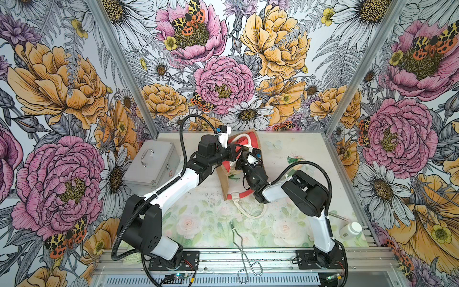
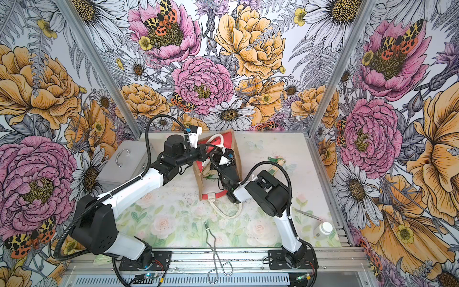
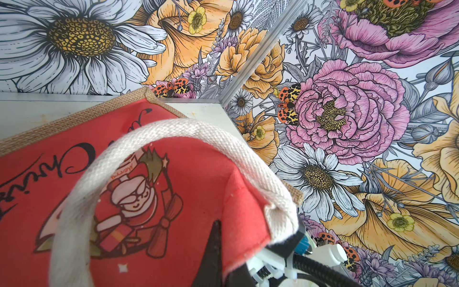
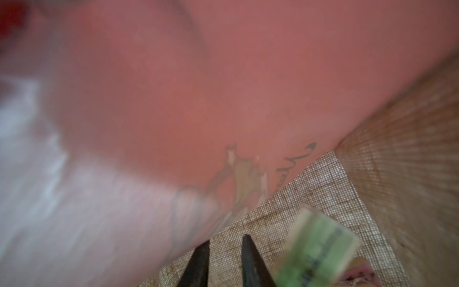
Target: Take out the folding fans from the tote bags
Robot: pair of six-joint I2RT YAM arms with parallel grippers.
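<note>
The tote bag (image 1: 223, 184), brown burlap with red printed panels and white rope handles, lies open at the table's centre. In the left wrist view my left gripper is shut on the bag's red cloth, which folds up beside a dark finger (image 3: 212, 256) near the handle. My right gripper reaches inside the bag, its fingers apart with only burlap visible between them. To their right, a blurred pale-green printed object (image 4: 318, 251) stands close by; I cannot tell whether it is a fan. A green tassel (image 1: 233, 177) shows in the bag.
A folding fan (image 2: 275, 167) with a green tassel lies on the table right of the bag. A grey metal box (image 1: 149, 162) sits at the left, a white bottle (image 1: 351, 230) at the front right, and metal tongs (image 1: 244, 258) at the front edge.
</note>
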